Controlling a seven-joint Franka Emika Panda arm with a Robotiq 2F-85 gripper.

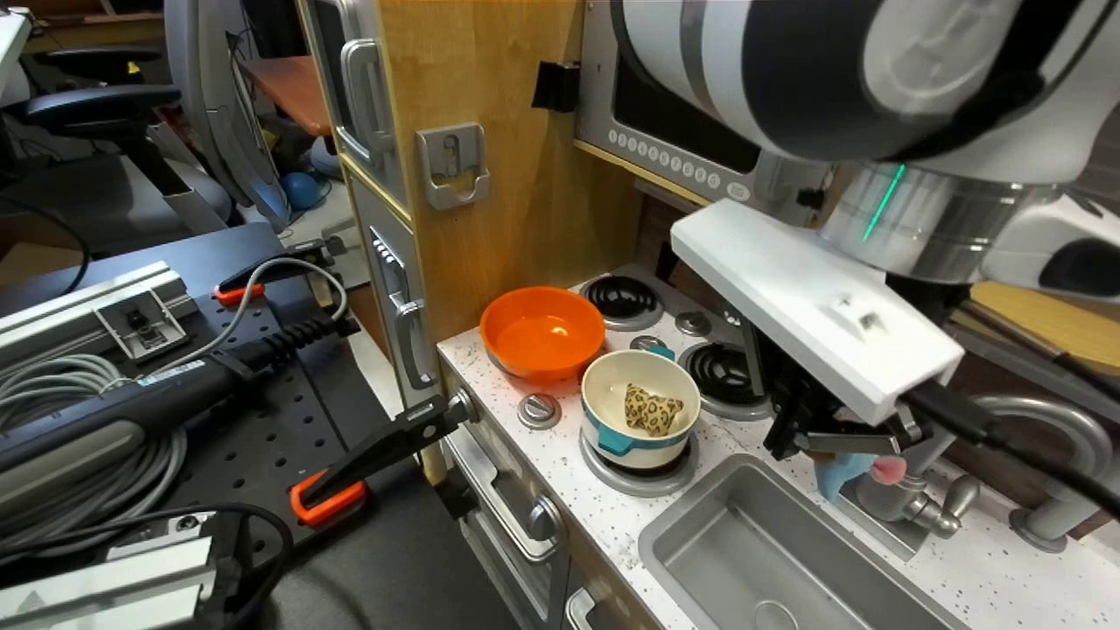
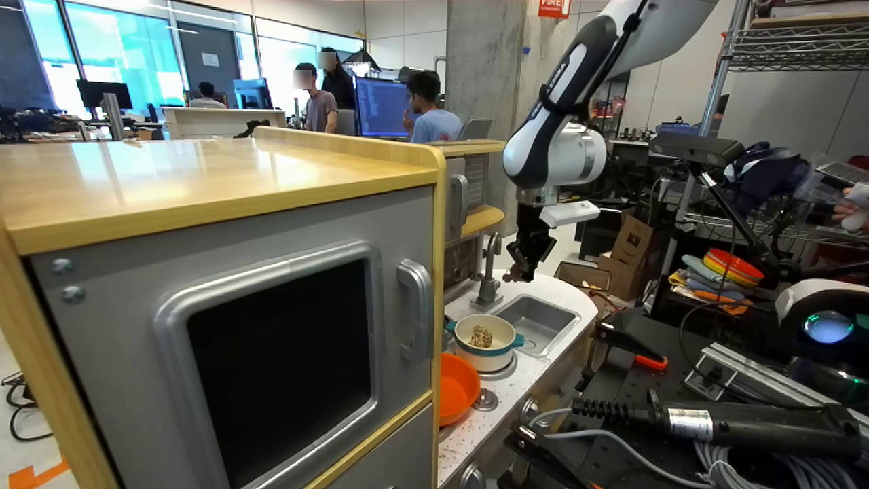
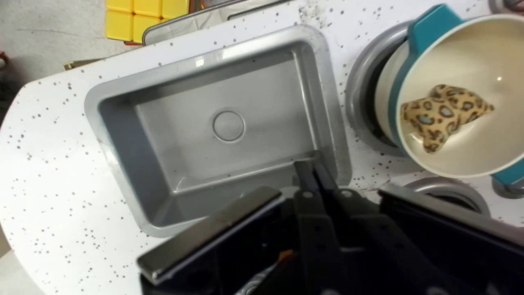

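My gripper is shut, its dark fingertips close together with nothing showing between them. In the wrist view they overlap the edge of the grey sink (image 3: 196, 81). From the second exterior view, the gripper (image 2: 519, 276) hangs above the counter, apart from the pot. A cream pot with teal handles (image 1: 622, 367) stands on a front burner, left of the sink. Inside it rests a leopard-print cloth piece (image 3: 444, 113). Blue and pink patches show below the gripper in the first exterior view; I cannot tell what they are.
An orange bowl (image 1: 543, 331) occupies the burner area beside the pot. The tap (image 2: 489, 281) rises behind the sink, close to the gripper. Inside, the sink looks empty. Speckled white counter (image 3: 54, 162) lies bare at the sink's far end.
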